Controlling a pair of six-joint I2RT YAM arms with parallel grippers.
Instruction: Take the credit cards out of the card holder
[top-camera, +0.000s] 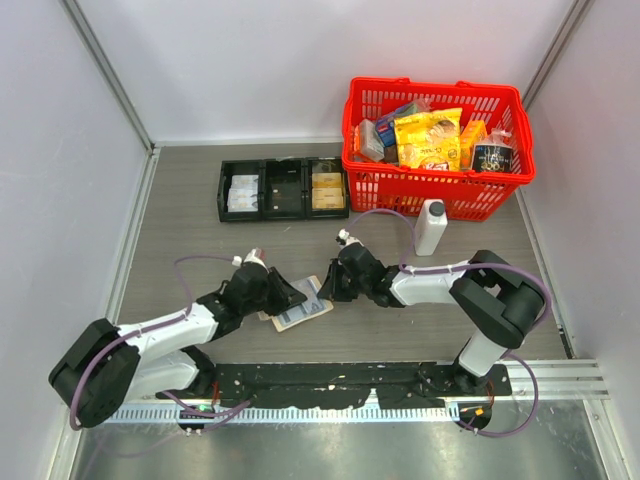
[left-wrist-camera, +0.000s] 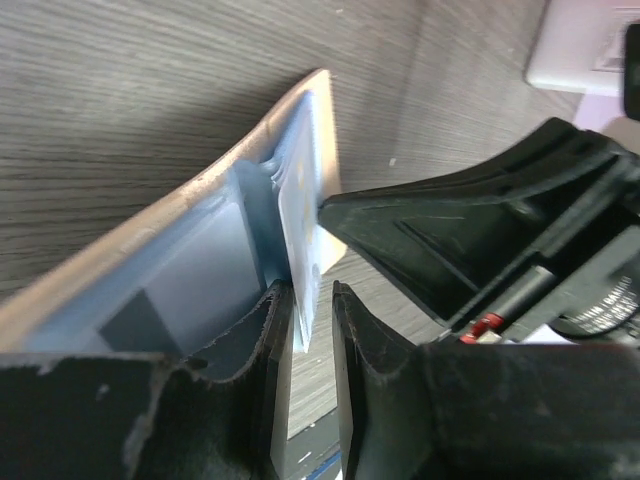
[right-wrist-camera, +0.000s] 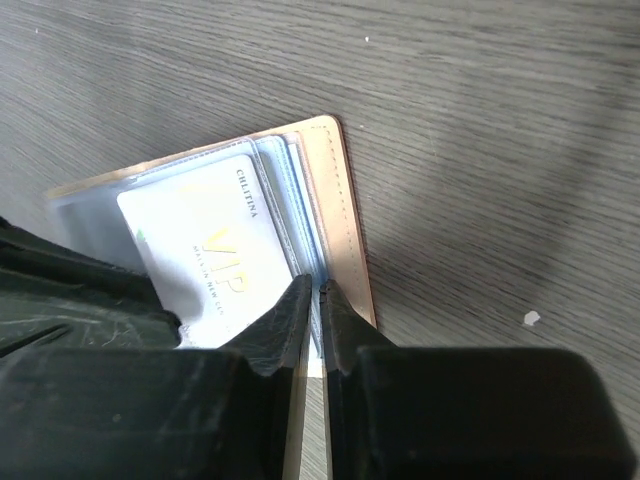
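Observation:
Open on the table lies a tan card holder (top-camera: 303, 318) with clear sleeves. A white card with yellow "VIP" lettering (right-wrist-camera: 215, 250) lies on its sleeves in the right wrist view. My left gripper is over the holder, its fingers a small gap apart, with the bottom of an upright white sleeve or card edge (left-wrist-camera: 300, 215) showing in line with that gap. My right gripper points at the sleeve edges near the tan border. Its fingertips stand very close together, and whether they pinch anything is unclear.
Behind the holder stands a black tray (top-camera: 284, 213) with card stacks in its outer compartments. A red basket (top-camera: 440, 185) of packages fills the back right, with a white bottle (top-camera: 430, 228) before it. The table left of the tray is clear.

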